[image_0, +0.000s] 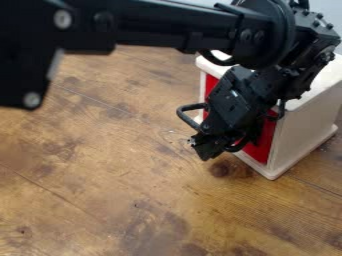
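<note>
My black gripper (214, 142) points down at the lower front of a white box (303, 131) with a red face (269, 135), covering much of that face. Its fingertips are low, near the wooden floor, and dark against the box; whether they are open or shut is unclear. A thin clear strand or cable shows faintly just left of the fingertips.
The wooden floor (94, 170) is bare to the left and in front. The black arm (147, 30) spans the top of the view, above and in front of the box.
</note>
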